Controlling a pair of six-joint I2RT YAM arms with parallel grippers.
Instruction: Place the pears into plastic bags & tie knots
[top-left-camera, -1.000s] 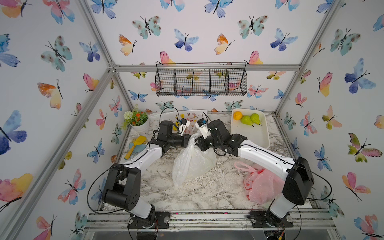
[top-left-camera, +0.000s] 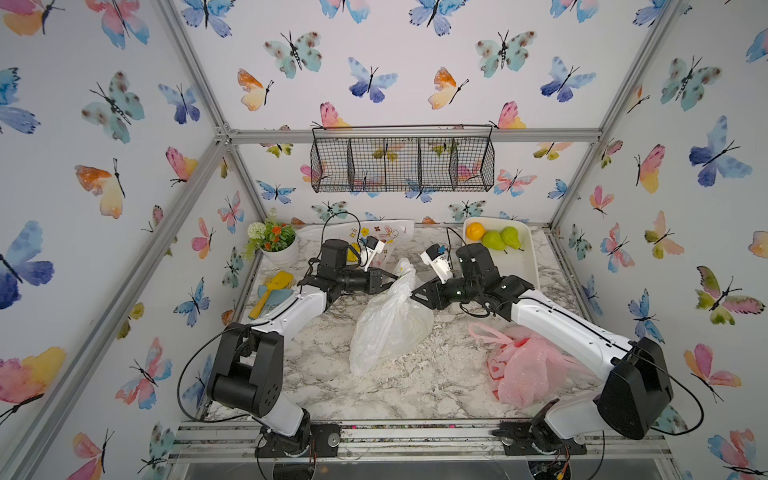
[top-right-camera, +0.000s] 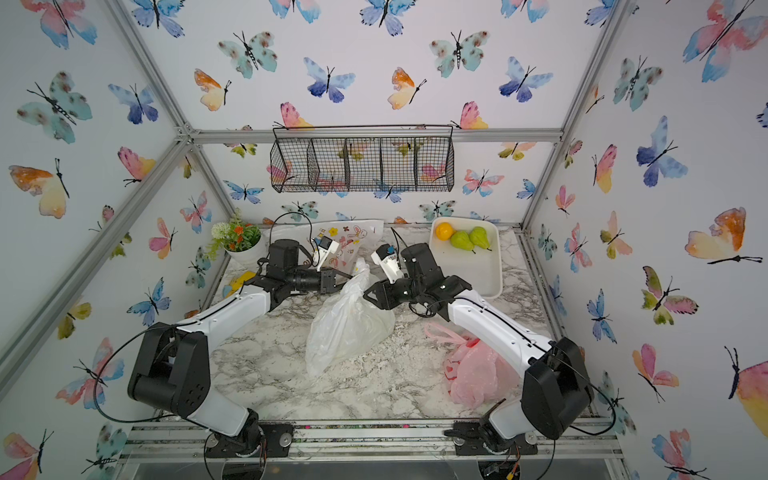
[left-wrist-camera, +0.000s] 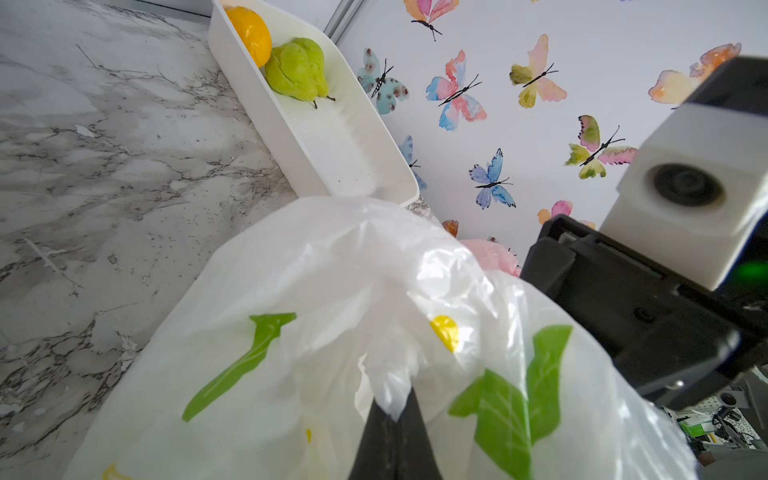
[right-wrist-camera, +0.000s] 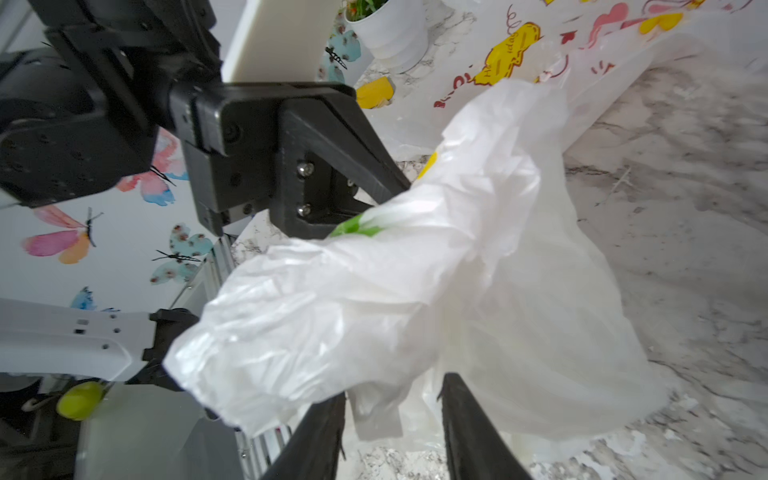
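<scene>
A white, translucent plastic bag (top-left-camera: 392, 321) droops to the table between my two arms, its neck bunched upward. My left gripper is shut, with a thin pinch of the bag's film at its fingertips. On the other side, my right gripper stands open at the bag's neck; a strip of white film hangs between its fingers without being clamped. What lies inside the bag cannot be seen. Two green pears (top-left-camera: 501, 238) rest in the white tray (top-left-camera: 534, 276) at the back right.
An orange (top-left-camera: 475, 231) shares the tray. A pink bag (top-left-camera: 524, 369) lies at the front right under my right arm. A flower pot (top-left-camera: 281, 254), a yellow brush (top-left-camera: 274, 289) and a printed bag (top-left-camera: 396, 232) are at the back left.
My right gripper has opened a gap from the left one by moving right. The bag's neck has leaned right; the left arm has barely moved.
</scene>
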